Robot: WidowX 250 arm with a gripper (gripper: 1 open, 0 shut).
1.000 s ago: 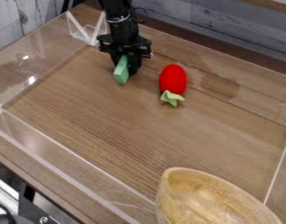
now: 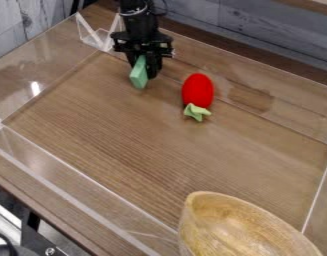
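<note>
My gripper (image 2: pixel 143 56) is a dark shape at the top centre, shut on a small green object (image 2: pixel 139 74) that hangs below it, near or at the wooden table. To its right lie a red oval object (image 2: pixel 198 90) and a small light-green piece (image 2: pixel 197 112) just below that.
A large pale yellow bowl (image 2: pixel 239 230) sits at the bottom right. The wooden table (image 2: pixel 112 150) is mostly clear in the middle and left. A clear plastic item (image 2: pixel 96 30) is at the upper left, by the table's edge.
My gripper and the green object in it have shifted slightly. The red object and the bowl are unmoved.
</note>
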